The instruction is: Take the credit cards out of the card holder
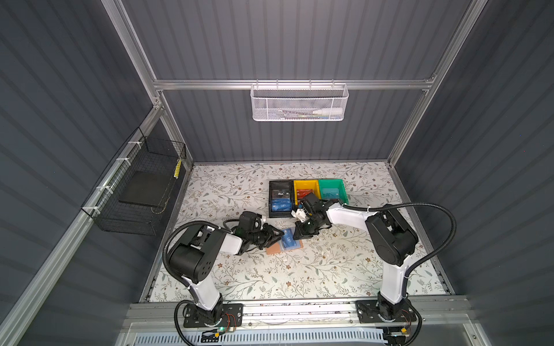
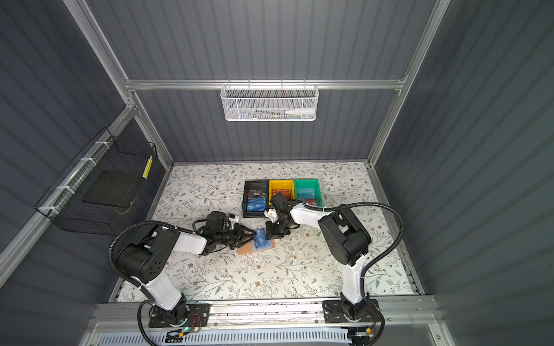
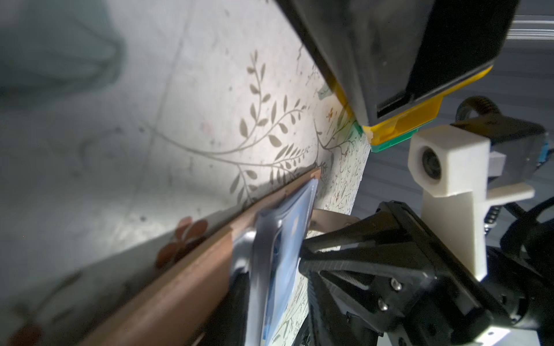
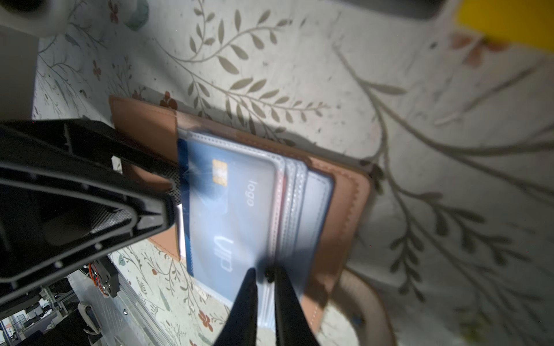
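The tan card holder [image 4: 351,219] lies open on the table between my grippers, with clear sleeves and a blue VIP card [image 4: 225,201] showing; the card [image 1: 289,239] also shows from above. My left gripper [image 1: 275,235] is at the holder’s left side; in the right wrist view its black fingers reach over the sleeves’ left edge, apart. My right gripper is shut on the sleeve edges at the holder’s right side, its fingertips pinching the clear plastic.
Black [image 1: 272,199], yellow [image 1: 305,183] and green [image 1: 339,190] bins with cards stand just behind the holder. The table in front and to both sides is mostly clear. A wire basket [image 1: 138,190] hangs on the left wall.
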